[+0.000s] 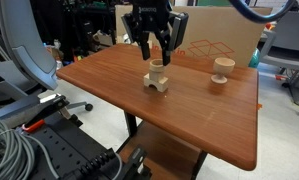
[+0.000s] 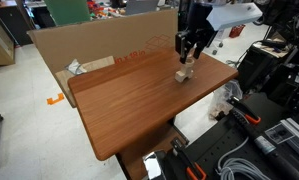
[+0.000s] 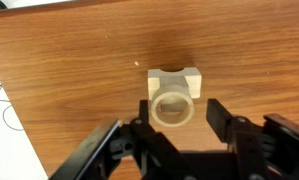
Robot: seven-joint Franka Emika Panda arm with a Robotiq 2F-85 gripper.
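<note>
A pale notched block (image 1: pixel 156 83) stands on the wooden table (image 1: pixel 204 115). On top of it is a small pale round piece (image 1: pixel 156 70), which in the wrist view shows as a ring-shaped rim (image 3: pixel 172 91) in front of the block (image 3: pixel 192 78). My black gripper (image 1: pixel 156 55) points down just above this stack. Its fingers are apart, one to either side of the round piece in the wrist view, with clear gaps; I see no contact. A similar pale cup (image 1: pixel 223 65) stands upright on the table, farther to the right.
A cardboard panel (image 2: pixel 119 45) rises along the table's far edge. Most of the table top around the stack is bare. A blue cable (image 1: pixel 251 15) loops above the table, and black equipment (image 1: pixel 74 145) stands at the near side.
</note>
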